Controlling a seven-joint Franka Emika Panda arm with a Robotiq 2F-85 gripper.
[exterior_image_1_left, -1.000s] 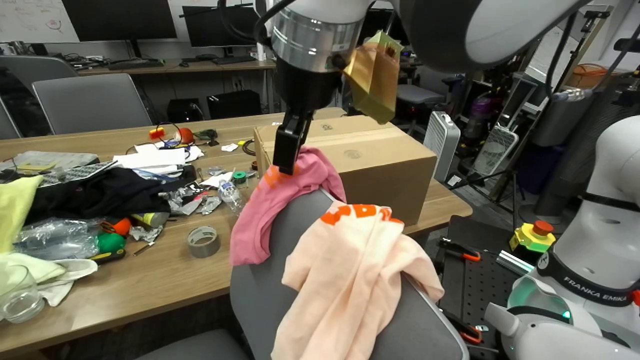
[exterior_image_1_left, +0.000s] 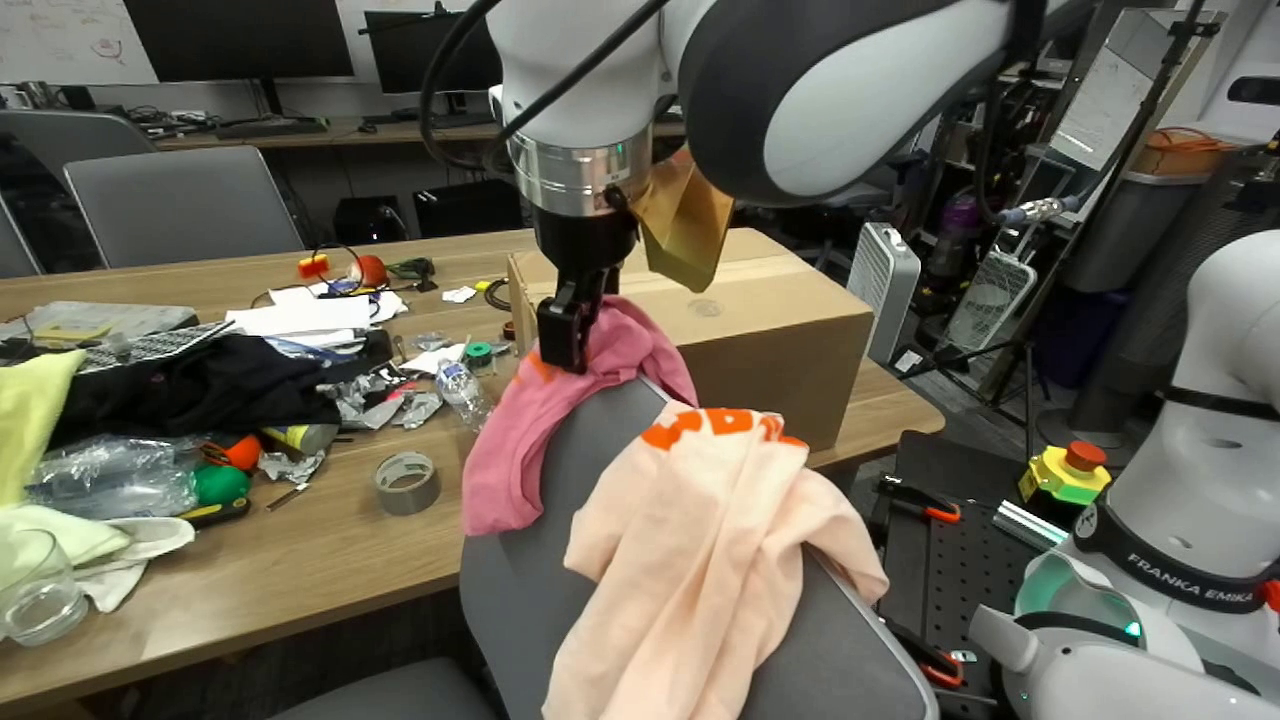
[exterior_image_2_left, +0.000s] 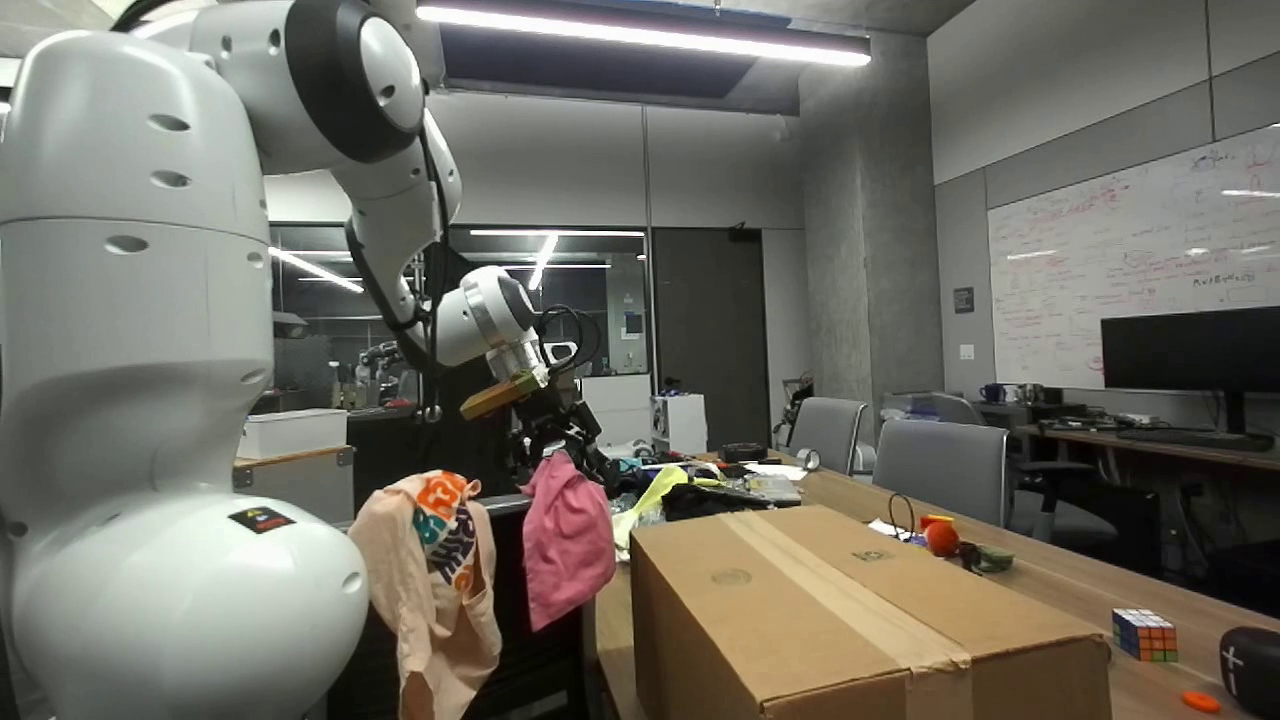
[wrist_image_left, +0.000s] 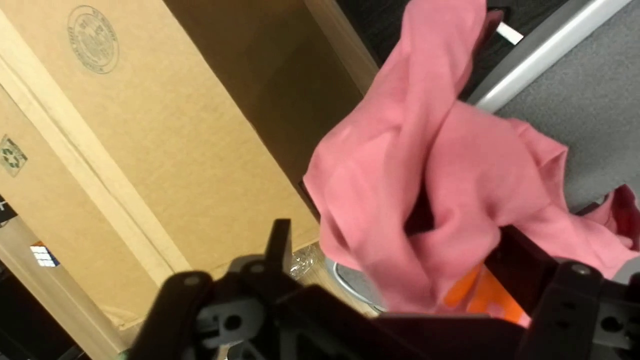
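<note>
A pink cloth (exterior_image_1_left: 546, 420) with orange print hangs over the top corner of a grey chair back (exterior_image_1_left: 528, 588). My gripper is open over it, its fingers wide apart with folds of the cloth between them. In the wrist view the right finger (wrist_image_left: 519, 261) is up against the cloth, partly covered by it; the left finger (wrist_image_left: 279, 243) stands clear of it. A peach cloth (exterior_image_1_left: 708, 564) with orange lettering drapes over the same chair back, beside the pink one.
A large cardboard box (exterior_image_2_left: 780, 600) stands on the table close beside the chair. Clutter covers the table's left side, including a tape roll (exterior_image_1_left: 407, 482), a plastic bottle (exterior_image_1_left: 462, 394) and a black cloth (exterior_image_1_left: 216, 390). A Rubik's cube (exterior_image_2_left: 1143, 634) lies beyond the box.
The arm has come lower and a little left in exterior view 1, bringing the gripper down onto the pink cloth. The cloth has shifted slightly; the peach cloth has stayed put.
</note>
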